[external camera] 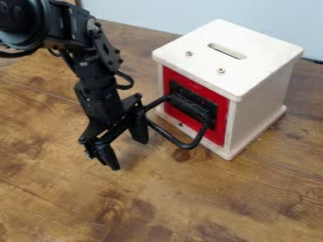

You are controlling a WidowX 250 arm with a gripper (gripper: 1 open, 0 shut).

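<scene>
A white wooden box (252,76) with a slot and two screws on top stands at the right, its red front panel (217,130) facing left. A black fixture (195,104) on that panel carries a curved black handle (186,144) that sticks out toward the arm. My black gripper (124,142) is low over the table, left of the handle, fingers pointing down and spread apart, with nothing seen between them. Whether the handle's upper end touches the gripper's back is hard to tell.
The wooden tabletop (151,208) is bare in the foreground and at the left. A pale wall runs along the back, behind the box.
</scene>
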